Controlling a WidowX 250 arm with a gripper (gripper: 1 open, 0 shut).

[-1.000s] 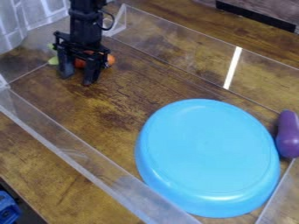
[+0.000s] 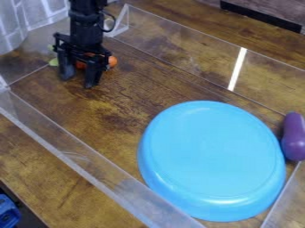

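Note:
The black robot gripper (image 2: 81,61) is low at the upper left of the wooden surface, over an orange object (image 2: 110,62) that shows at its right side. A small green item (image 2: 53,60) peeks out on its left. The dark fingers hide much of what is there; whether they are open or shut cannot be made out.
A large blue round lid or plate (image 2: 210,160) fills the lower right. A purple eggplant-like object (image 2: 293,136) lies at the right edge. Clear walls border the wooden surface. The middle is free.
The gripper has shifted very slightly; otherwise the scene looks the same.

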